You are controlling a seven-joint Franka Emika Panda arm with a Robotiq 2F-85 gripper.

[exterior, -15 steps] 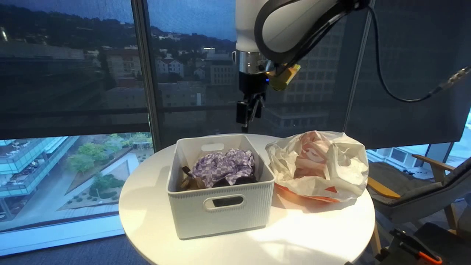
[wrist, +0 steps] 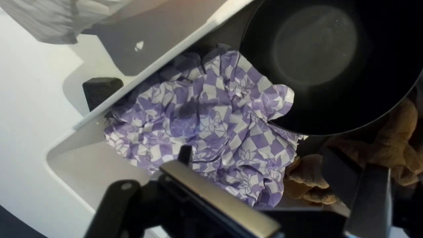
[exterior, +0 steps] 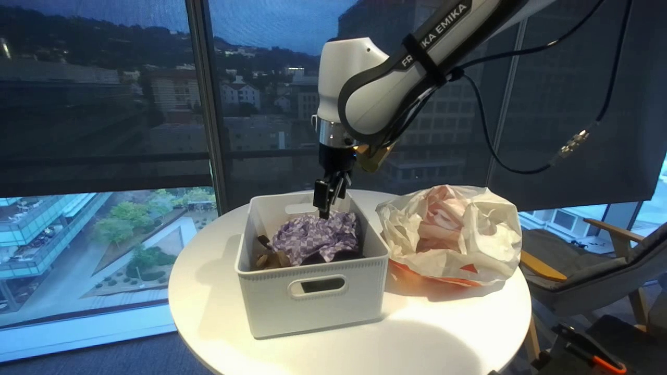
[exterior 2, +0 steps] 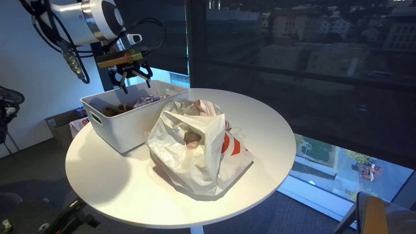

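Observation:
A crumpled purple-and-white checkered cloth [wrist: 222, 123] lies in the white bin [exterior: 312, 315], with one edge over a black pan [wrist: 317, 43]. Brown plush-like items [wrist: 380, 146] fill the bin's other side, partly under the pan. My gripper [exterior: 331, 209] points down over the back part of the bin, just above the cloth [exterior: 319, 236]. Its fingers stand apart with nothing between them; exterior view 2 shows the spread gripper [exterior 2: 137, 89] over the bin's far side. Whether a fingertip touches the cloth, I cannot tell.
Close beside the bin, a bulging white plastic bag [exterior: 494, 240] with pinkish contents stands on the round white table [exterior 2: 269, 124]. The bin's walls rise around the cloth. The tabletop in front of bin and bag is bare.
The arm has come down and slightly left in exterior view 1, from above the table's back to over the bin. The bin, cloth and bag look unmoved.

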